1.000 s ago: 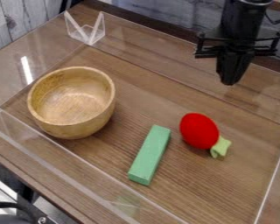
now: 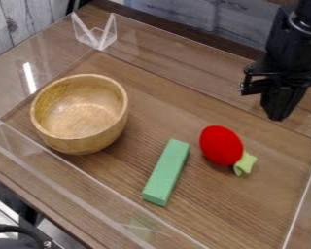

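My gripper hangs at the upper right above the wooden table, a black body with fingers pointing down; how far apart they stand is hard to tell. Below it, toward the middle right, lies a red oval object with a small pale green piece at its lower right. A flat green bar lies at a slant to the lower left of the red object. A tan wooden bowl stands on the left.
The table is clear across the top middle and lower right. A small white transparent-looking item sits at the upper left, near the back.
My gripper has moved right over the last second. The objects on the table have not visibly moved.
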